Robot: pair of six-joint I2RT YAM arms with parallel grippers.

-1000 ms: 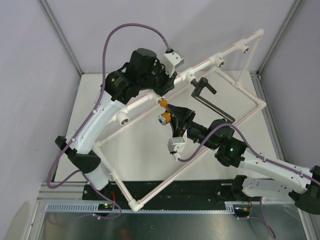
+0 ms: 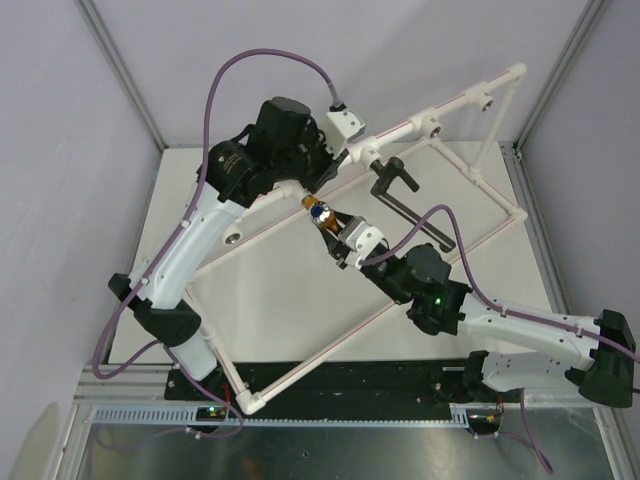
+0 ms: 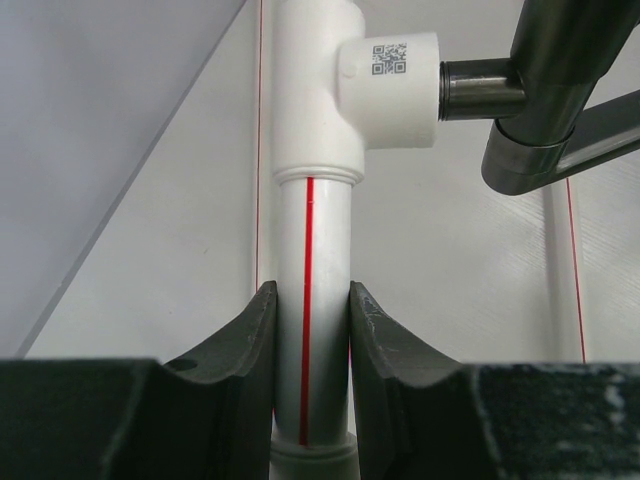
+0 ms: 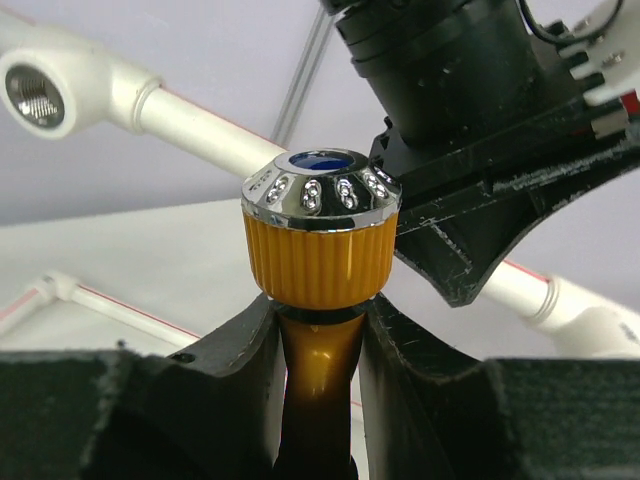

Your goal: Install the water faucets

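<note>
My left gripper [image 2: 328, 172] is shut on the white pipe [image 3: 312, 290] of the frame, whose red stripe runs between its fingers. My right gripper [image 2: 336, 228] is shut on the orange faucet [image 4: 320, 265], which has a chrome, blue-centred head. In the top view the orange faucet [image 2: 318, 211] is at a tee just below the left gripper; how far its end sits in that socket cannot be told. A black faucet [image 2: 395, 178] is fitted in the tee to the right, with its long spout pointing down to the right; the left wrist view shows this black faucet [image 3: 540, 100] too.
Open tees face forward on the upper pipe: one at the left [image 2: 233, 237], and two to the right, a nearer tee [image 2: 431, 128] and a farther tee [image 2: 484, 103]. The frame's lower corner [image 2: 251, 403] juts past the white table's [image 2: 290, 315] front edge. Both arms crowd the middle.
The right gripper has turned and moved left, swinging the orange faucet's chrome head round toward the viewer. The pipe frame has shifted slightly left, its lower corner most clearly. The left arm has hardly moved.
</note>
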